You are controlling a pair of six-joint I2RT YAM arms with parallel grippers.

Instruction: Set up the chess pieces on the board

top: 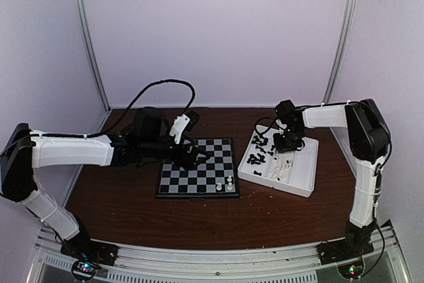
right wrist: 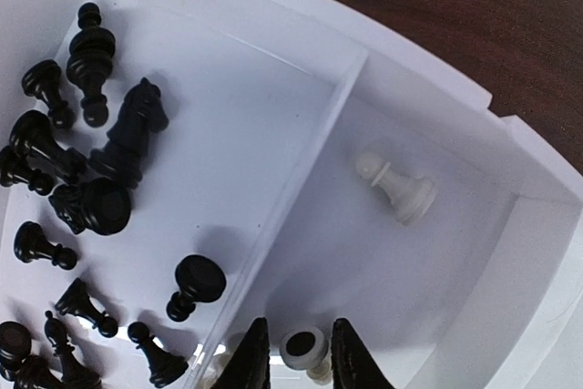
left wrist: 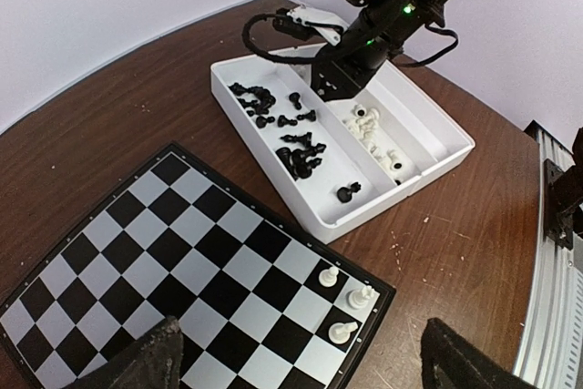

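Note:
The checkered chessboard (top: 192, 172) lies flat, with three white pieces at its near right corner, among them a white pawn (left wrist: 329, 276). Over the board hangs my left gripper, its fingers wide apart and empty. My right gripper is down in the white tray (top: 309, 171), in the compartment of white pieces. Its fingers stand on either side of a white piece (right wrist: 304, 345) whose round base faces the camera; a slim gap shows beside it. Another white pawn (right wrist: 401, 192) lies on its side in that compartment.
Black pieces (left wrist: 299, 155) lie scattered in the tray's other compartment. A thin divider wall (right wrist: 290, 184) runs close beside my right gripper. Bare brown table (top: 199, 220) is free in front of the board.

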